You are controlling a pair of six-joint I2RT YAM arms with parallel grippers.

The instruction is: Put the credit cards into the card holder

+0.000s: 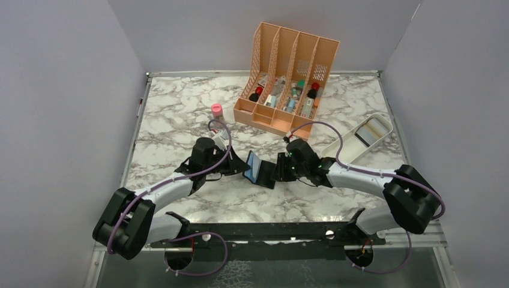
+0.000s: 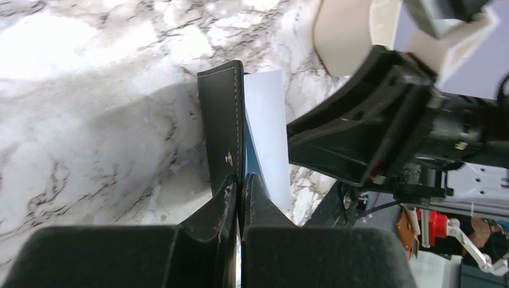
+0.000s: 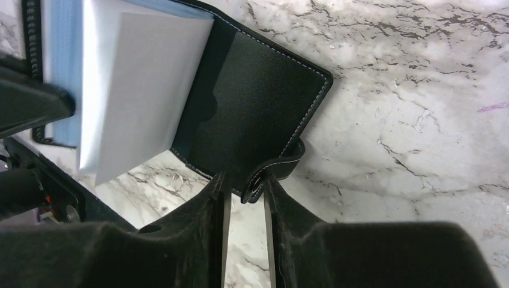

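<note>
An open black card holder (image 1: 266, 173) with pale card sleeves stands on the marble table between the grippers. My left gripper is shut on the holder's upright cover (image 2: 219, 120), seen edge-on in the left wrist view. In the right wrist view the holder's flat half (image 3: 258, 96) has a curled strap (image 3: 282, 162) at its lower end. My right gripper has its fingertips at that strap, a narrow gap between them.
A peach divided organizer (image 1: 264, 123) with small items stands at the back, a pink-lidded bottle (image 1: 216, 109) to its left. A white tray (image 1: 339, 147) holding cards lies at the right. The table's front-left is clear.
</note>
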